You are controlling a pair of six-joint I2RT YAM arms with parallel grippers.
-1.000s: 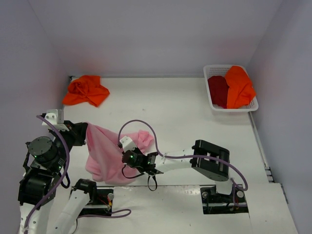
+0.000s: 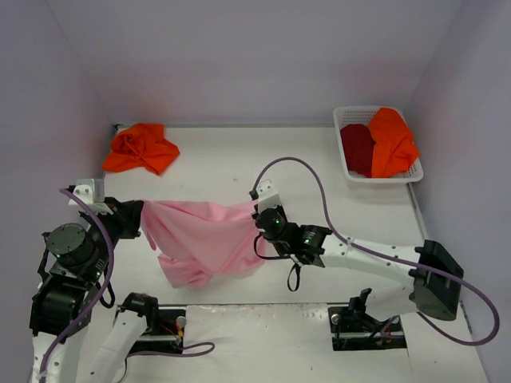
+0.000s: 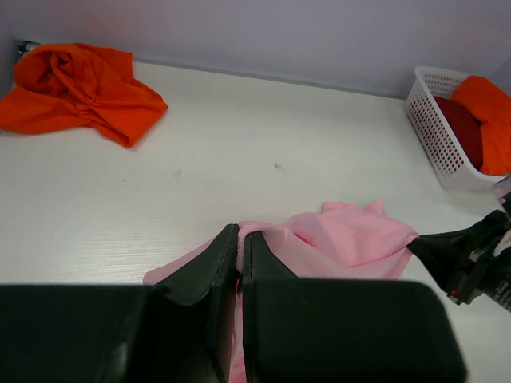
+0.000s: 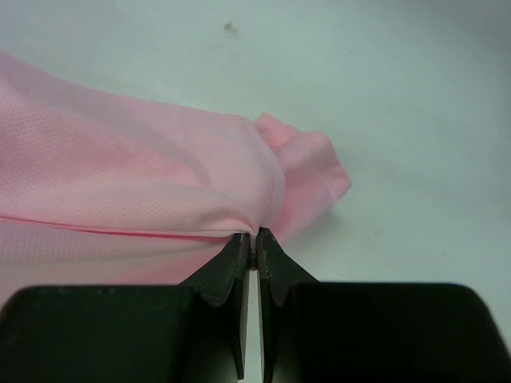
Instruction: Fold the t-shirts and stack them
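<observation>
A pink t-shirt (image 2: 209, 239) is stretched between my two grippers above the table, its lower part lying loosely on the surface. At the left, my left gripper (image 2: 140, 204) is shut on one upper corner; in the left wrist view pink cloth (image 3: 267, 231) rises between its fingers. My right gripper pinches the opposite side of the cloth, and a small flap (image 4: 311, 171) of pink sticks out past its fingertips. An orange-red shirt (image 2: 140, 149) lies bunched at the back left of the table.
A white basket (image 2: 345, 163) at the back right holds a dark red shirt (image 2: 358, 150) and an orange shirt (image 2: 391, 144). The table's back middle and right are otherwise bare. Walls close off the back and sides.
My right gripper has moved right and back with its hold on the pink shirt, pulling the upper edge straighter and wider. The left arm has stayed put.
</observation>
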